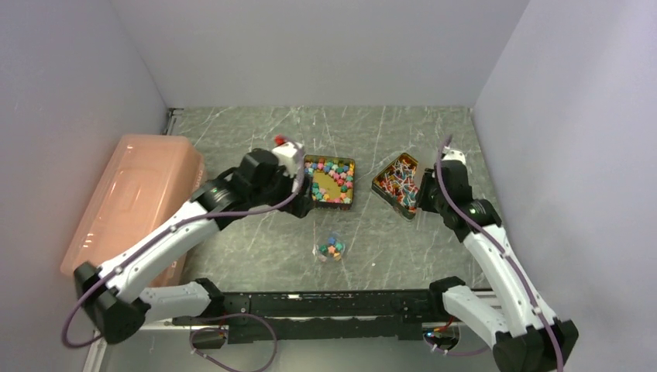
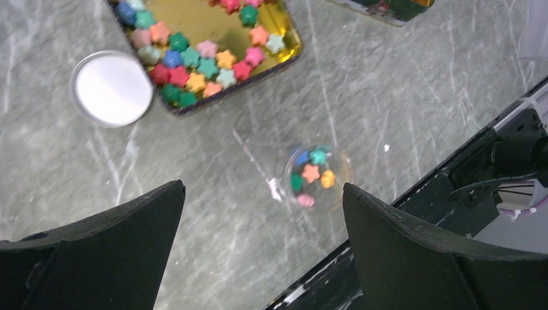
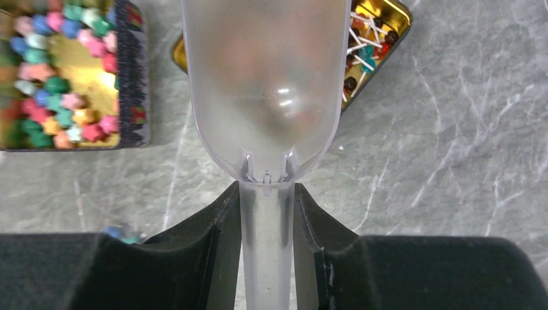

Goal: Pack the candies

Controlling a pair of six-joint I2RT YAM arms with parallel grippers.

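Note:
A tin of star candies [image 1: 332, 201] stands mid-table, its bare gold bottom partly showing. To its right is a tin of lollipops [image 1: 402, 184]. A clear round cup [image 2: 349, 169] with several star candies inside sits nearer the front edge. My left gripper [image 1: 300, 203] hangs beside the star tin, open and empty, with the cup between its spread fingers in the left wrist view. My right gripper is shut on the handle of a clear scoop [image 3: 268, 145], beside the lollipop tin. Whether the scoop holds anything I cannot tell; the view through it is blurred.
A white round lid [image 2: 113, 88] lies left of the star tin; the left gripper hides it from above. An orange translucent bin [image 1: 124, 209] lines the left side. Bare marble table [image 1: 380, 248] surrounds the cup, and a dark rail [image 1: 325, 301] runs along the front.

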